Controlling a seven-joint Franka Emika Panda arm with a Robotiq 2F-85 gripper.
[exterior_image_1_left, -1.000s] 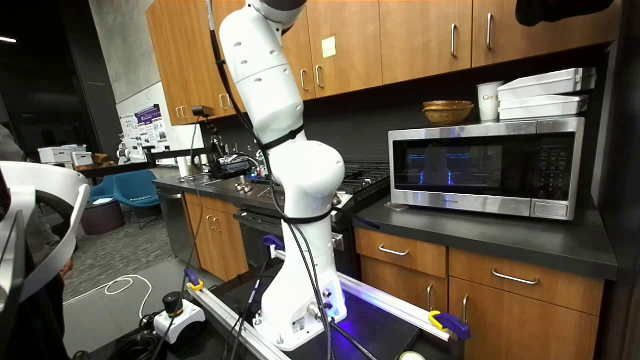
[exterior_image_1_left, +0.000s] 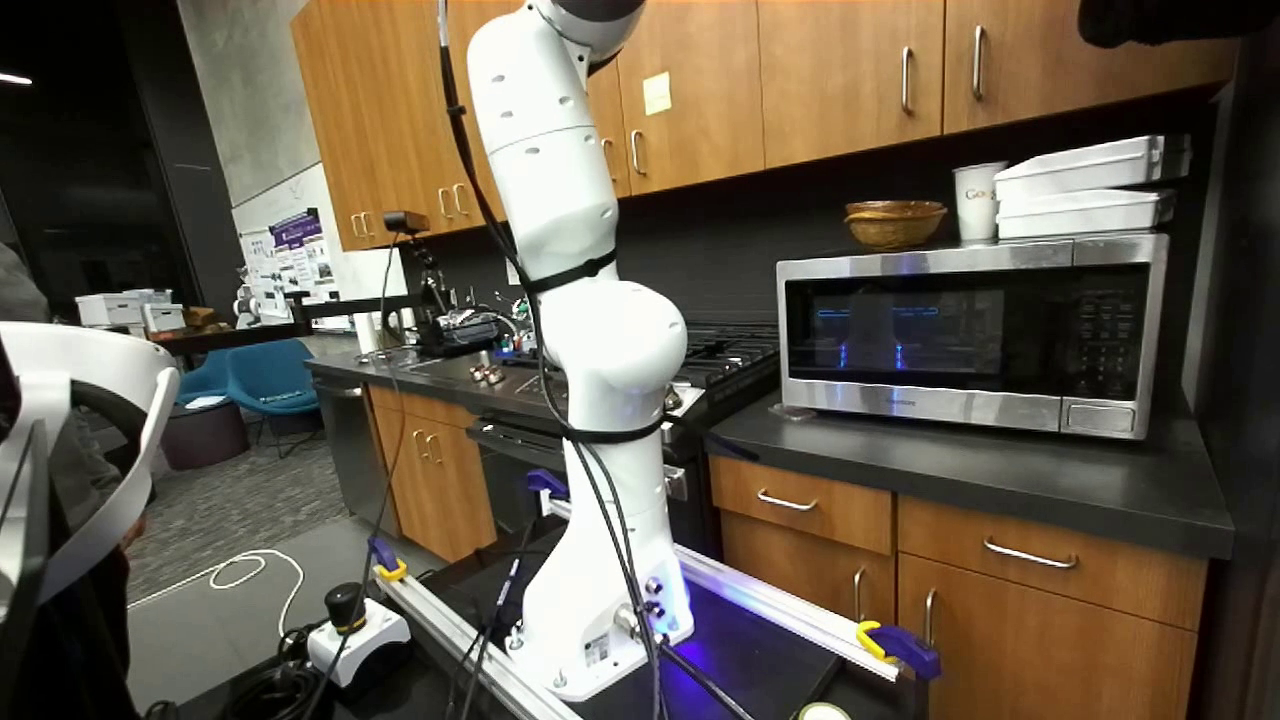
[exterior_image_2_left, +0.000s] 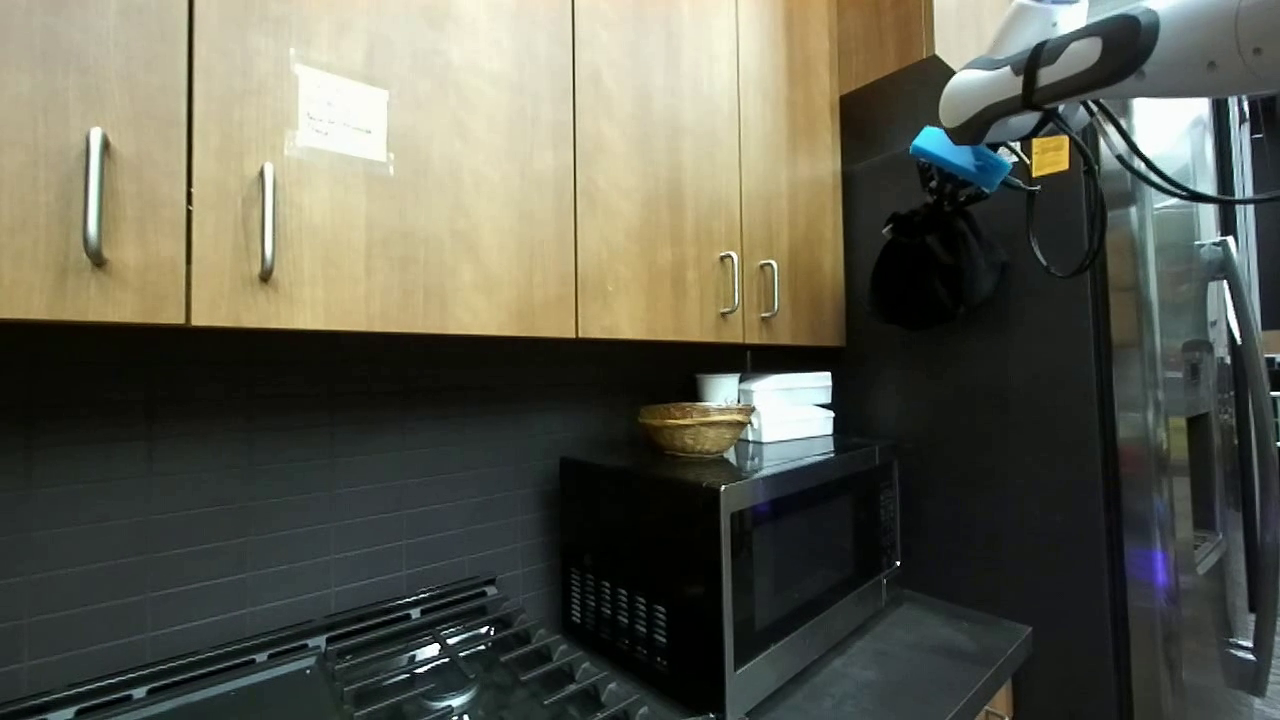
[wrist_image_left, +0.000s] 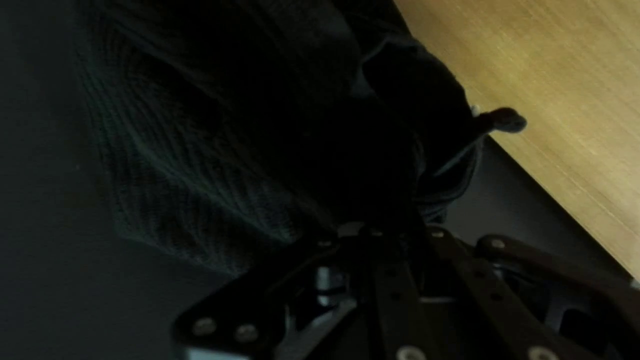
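A black piece of ribbed cloth (wrist_image_left: 198, 162), perhaps a hat or garment, fills the upper left and middle of the wrist view, with a small loop or tab sticking out at its right. My gripper is shut on its near edge; the dark fingertips are partly lost against the cloth. In exterior view 2 the black cloth (exterior_image_2_left: 930, 270) hangs bunched below my gripper (exterior_image_2_left: 948, 204), in front of the dark side panel at upper right. Only the bottom of the cloth (exterior_image_1_left: 1170, 18) shows in exterior view 1, at the top right corner, with the gripper out of frame.
Wooden upper cabinets (exterior_image_2_left: 468, 180) stand to the left of the cloth. Below are the microwave (exterior_image_2_left: 648, 564), a wicker basket (exterior_image_2_left: 696, 432), a white cup (exterior_image_2_left: 717, 388) and white boxes (exterior_image_2_left: 786, 420) on its top. A steel fridge (exterior_image_2_left: 1158, 420) is at the right.
The arm's upper links have swung a little to the right in exterior view 1. The hanging black cloth has shifted right and slightly up.
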